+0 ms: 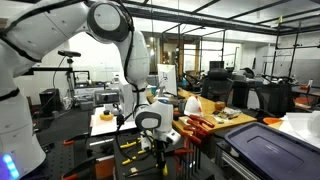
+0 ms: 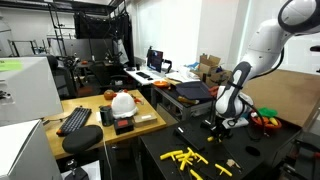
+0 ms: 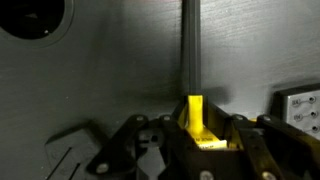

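A long thin tool with a dark shaft (image 3: 193, 50) and a yellow part (image 3: 196, 110) runs up the wrist view. My gripper is shut on its yellow part, and the shaft reaches away past the view's top edge. Beneath it lies a dark grey surface (image 3: 110, 80). In exterior view 1 the white wrist of the arm (image 1: 157, 115) hangs low over the dark table, its fingers hard to make out. From exterior view 2 the arm (image 2: 228, 105) stands at the right side of the table.
Several yellow pieces (image 2: 185, 158) lie on the dark table in exterior view 2. Several red-orange tools (image 1: 197, 125) are beside the arm, with a large dark blue-purple tray (image 1: 270, 148) farther right. In the wrist view, a light block with holes (image 3: 303, 105) sits at the right.
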